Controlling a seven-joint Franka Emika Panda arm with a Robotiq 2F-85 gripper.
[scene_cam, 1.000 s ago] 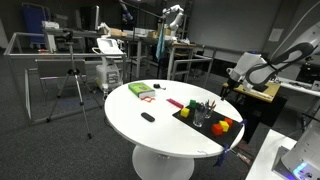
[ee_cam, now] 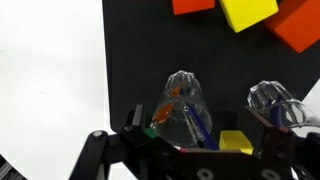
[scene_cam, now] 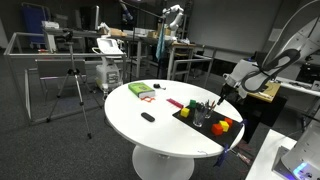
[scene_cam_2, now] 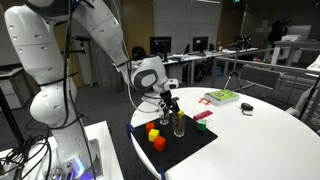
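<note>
My gripper is open above a clear glass, which appears between its dark fingers in the wrist view. A blue pen-like stick shows in or behind that glass. To the right lies another clear glass, with a yellow block near it. Exterior view 2 has the gripper over the dark mat, close to the glasses; whether it touches one cannot be told. Red, yellow and orange-red blocks sit at the top of the wrist view.
The round white table has wide free room away from the mat. On it lie a green-and-white box, a red object and a dark object. A green block sits at the mat's edge.
In exterior view 1 the arm has come down and a little left, toward the glasses. The blocks and glasses appear unmoved.
</note>
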